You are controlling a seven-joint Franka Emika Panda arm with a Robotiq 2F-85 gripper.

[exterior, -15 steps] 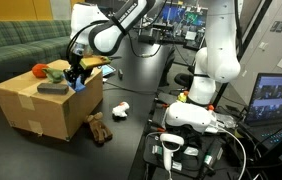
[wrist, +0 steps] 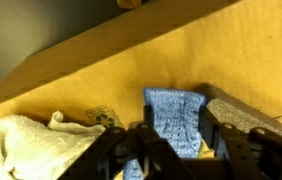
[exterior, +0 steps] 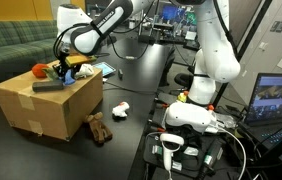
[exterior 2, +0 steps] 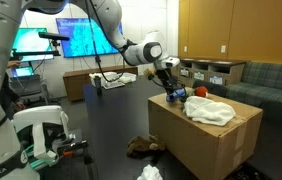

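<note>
My gripper is shut on a blue cloth-like piece (wrist: 177, 108), which sticks out beyond the dark fingers. Exterior view 1 shows this blue piece (exterior: 70, 75) over the top of a cardboard box (exterior: 31, 112), just behind a dark grey block (exterior: 48, 86). In the wrist view the grey block (wrist: 243, 114) lies right beside the blue piece; whether they touch I cannot tell. From the other side, the gripper (exterior 2: 175, 93) is low over the box top, partly hiding what it holds.
A white cloth (exterior 2: 210, 108) and a red round thing (exterior 2: 200, 92) share the box top. Beside the box are a brown toy-like object (exterior: 98, 128) and a small white item (exterior: 120, 109). The dark surface in front is mostly clear.
The gripper has carried the blue piece from the box's right edge leftward and back over its top, behind the grey block. The other objects look unmoved.
</note>
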